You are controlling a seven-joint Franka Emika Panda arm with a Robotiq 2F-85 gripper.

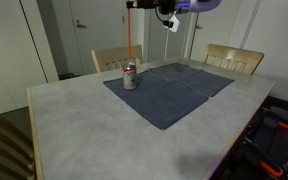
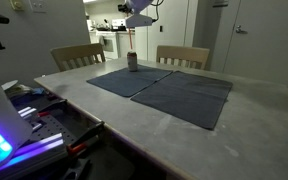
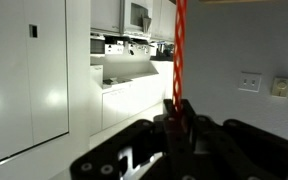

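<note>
A long thin red-orange stick stands nearly upright, its lower end at or just above the top of a silver and reddish can. Whether that end is inside the can cannot be told. My gripper is at the top edge of exterior view 1, shut on the stick's upper part. In the wrist view the stick rises from between the dark fingers. Exterior view 2 has the can upright on the table, below the stick.
Dark grey cloths lie flat on the white table, next to and under the can. Chairs stand along the far side. The table's left and front parts are bare.
</note>
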